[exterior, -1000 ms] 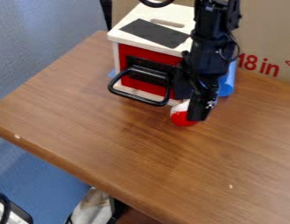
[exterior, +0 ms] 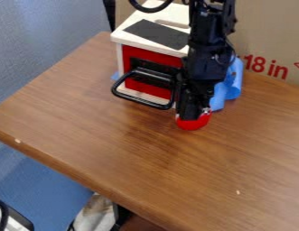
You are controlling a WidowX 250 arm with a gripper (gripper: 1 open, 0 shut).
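My black gripper [exterior: 192, 108] points down directly over a red round object [exterior: 192, 123] on the wooden table [exterior: 127, 171], partly covering it; whether the fingers are open or shut on it is unclear. Just left stands a red and white toy box [exterior: 138, 51] with a dark panel on top and a black tube handle [exterior: 141, 99] on a black front piece.
A blue object [exterior: 230, 83] stands behind my arm to the right, and a cardboard sheet [exterior: 270, 50] is at the back. The table's front and right are clear; its left edge drops to a blue floor [exterior: 31, 180].
My gripper has shifted left, centring over the red object, whose white part is now mostly hidden behind it.
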